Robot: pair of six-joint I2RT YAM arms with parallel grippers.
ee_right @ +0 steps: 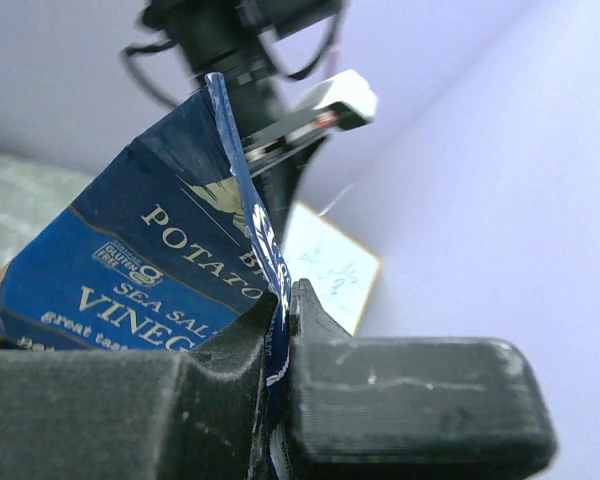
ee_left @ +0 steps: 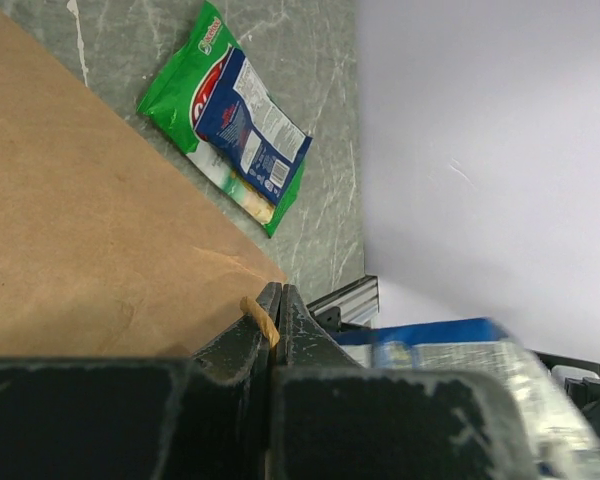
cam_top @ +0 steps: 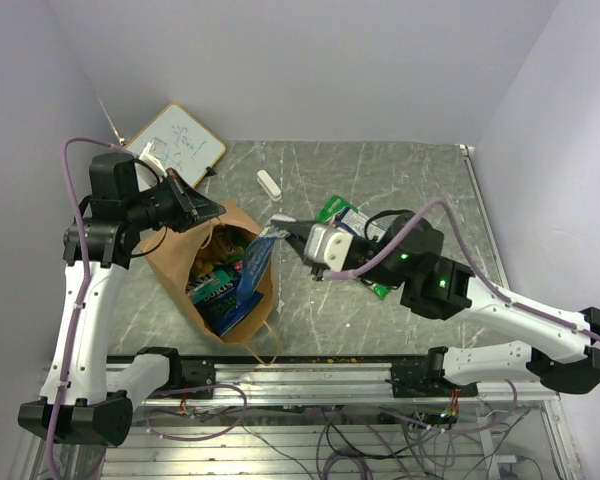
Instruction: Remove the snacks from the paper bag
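The brown paper bag (cam_top: 175, 258) leans at the left of the table, its mouth facing right and front, with several snack packets inside. My left gripper (cam_top: 218, 212) is shut on the bag's twisted paper handle (ee_left: 260, 318) beside the rim. A blue potato chip packet (ee_right: 145, 240) hangs by its edge from my right gripper, which is shut on it. In the top view this packet (cam_top: 257, 262) slants over the right side of the bag's mouth, its lower end still among the contents. Inside the bag a green packet (cam_top: 208, 282) shows.
A green packet (ee_left: 170, 95) with a smaller blue packet (ee_left: 265, 140) on top lies on the table, partly under the right arm in the top view. A whiteboard (cam_top: 180, 145) and a white eraser (cam_top: 269, 185) sit at the back. The right rear table is clear.
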